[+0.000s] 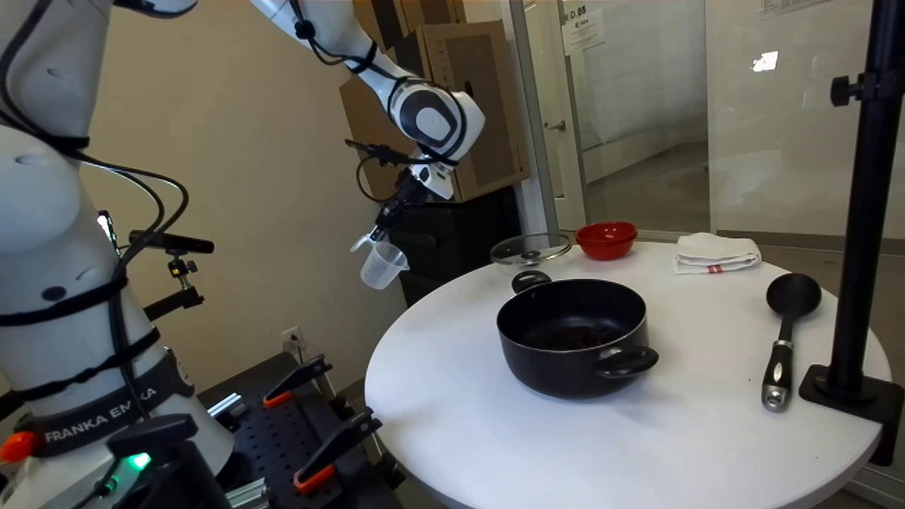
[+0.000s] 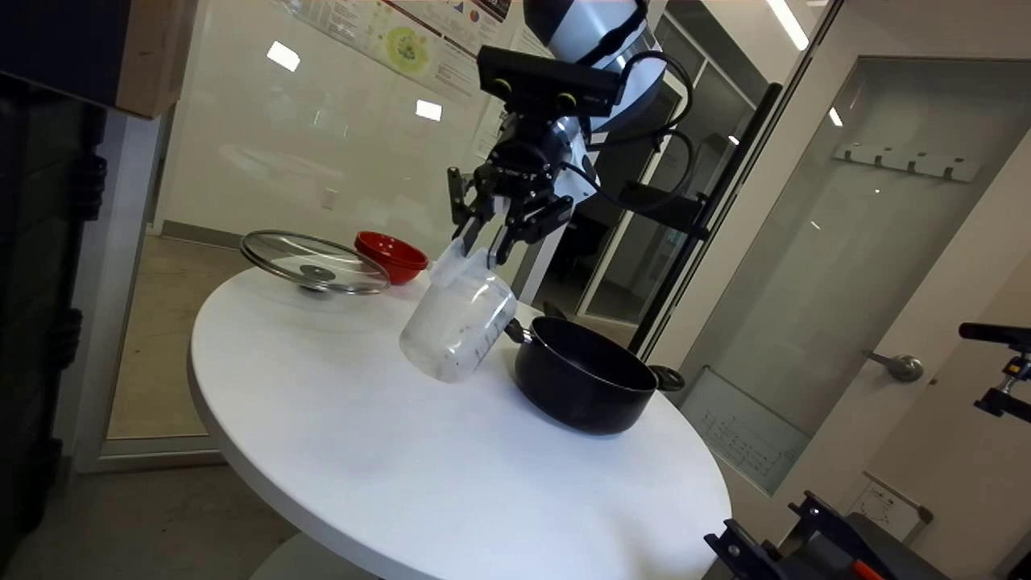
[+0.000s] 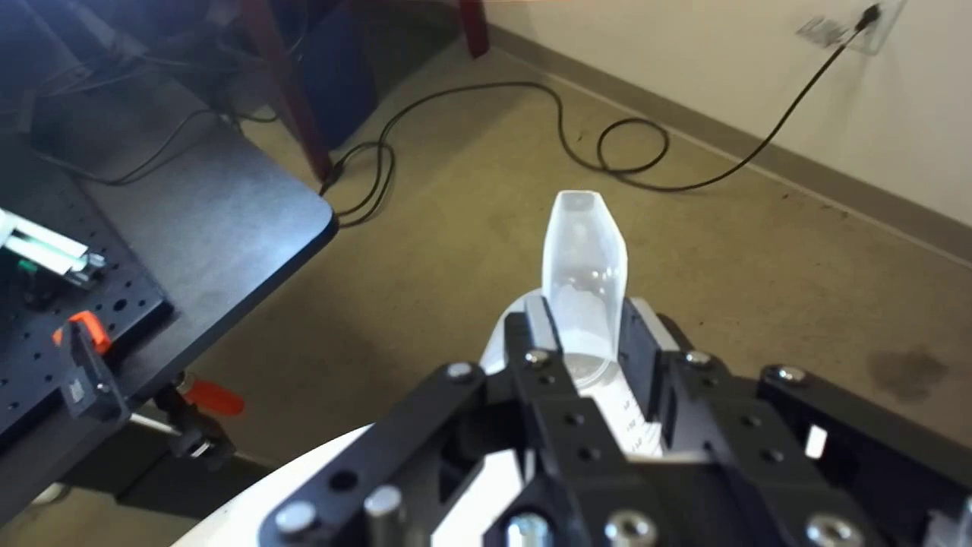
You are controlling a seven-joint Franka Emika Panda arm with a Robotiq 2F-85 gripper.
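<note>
My gripper [image 1: 379, 235] is shut on the handle of a clear plastic measuring cup [image 1: 384, 266]. In exterior view 1 the cup hangs left of the round table, tilted slightly, its base lower than its rim. Exterior view 2 shows the cup [image 2: 457, 324] looking empty, with faint marks on its wall. From the wrist, the translucent handle [image 3: 584, 273] rises between the two fingers. A black pot [image 1: 570, 339] stands uncovered on the table, with some dark bits on its bottom. The cup is clear of the pot.
A glass lid [image 1: 531, 249], a red bowl [image 1: 606, 240] and a folded white towel [image 1: 717, 254] lie along the table's back. At the right are a black ladle [image 1: 790, 331] and a stand pole [image 1: 857, 212]. The table's front left is bare.
</note>
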